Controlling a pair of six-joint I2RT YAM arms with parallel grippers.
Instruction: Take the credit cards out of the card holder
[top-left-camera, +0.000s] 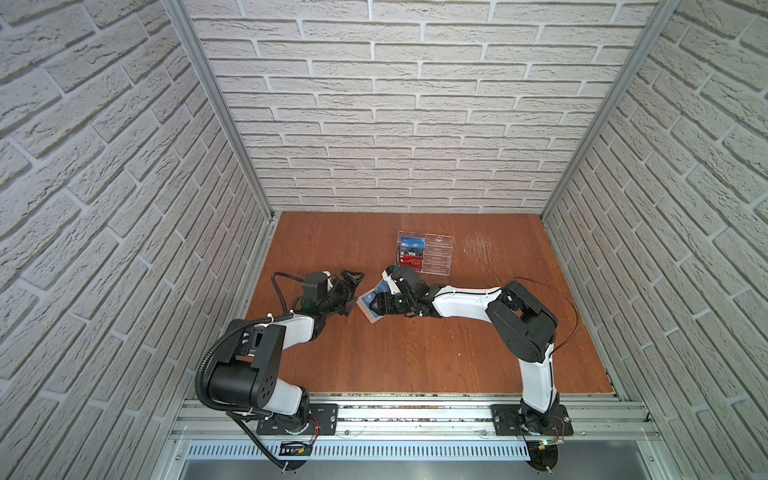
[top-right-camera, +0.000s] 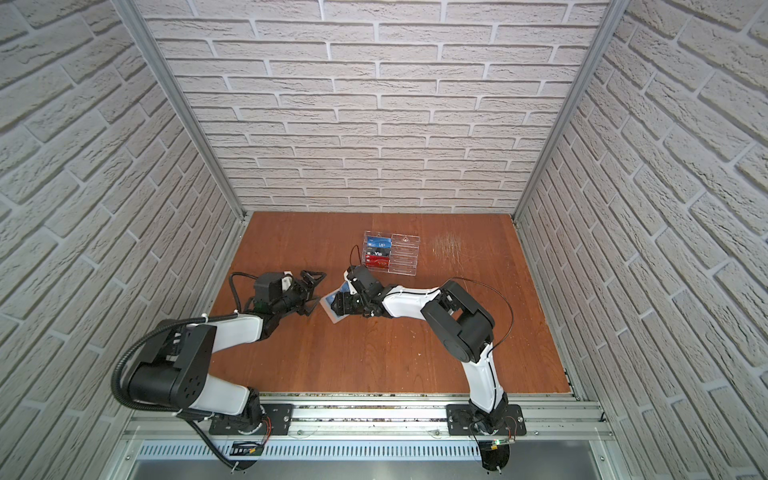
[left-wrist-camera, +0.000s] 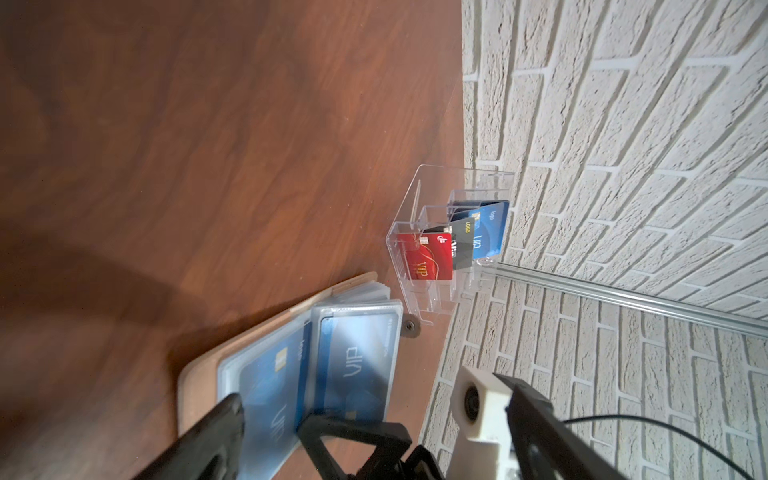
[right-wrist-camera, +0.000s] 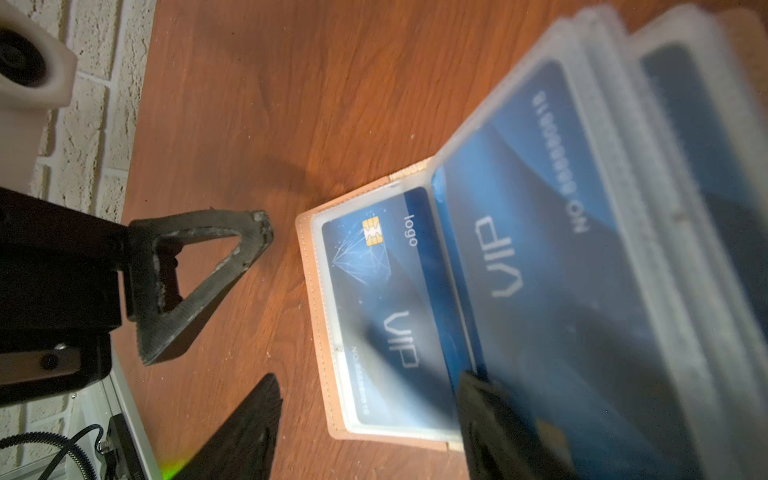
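The tan card holder (right-wrist-camera: 313, 336) lies opened on the table, with clear sleeves. One blue VIP card (right-wrist-camera: 384, 304) lies flat in its sleeve, while other sleeves with blue cards (right-wrist-camera: 552, 264) stand raised beside it. In the right wrist view my right gripper is over the holder with its fingers apart; one finger (right-wrist-camera: 488, 408) is at the fold by the raised sleeves, and I cannot tell if it touches them. My left gripper (top-left-camera: 352, 293) is open just left of the holder, nothing between its fingers.
A clear acrylic rack (top-left-camera: 437, 254) stands behind the holder. Its left side holds a red card (left-wrist-camera: 429, 256), a black card (left-wrist-camera: 462, 244) and a blue card (left-wrist-camera: 489, 229); its right side looks empty. The front of the table (top-left-camera: 448, 360) is bare.
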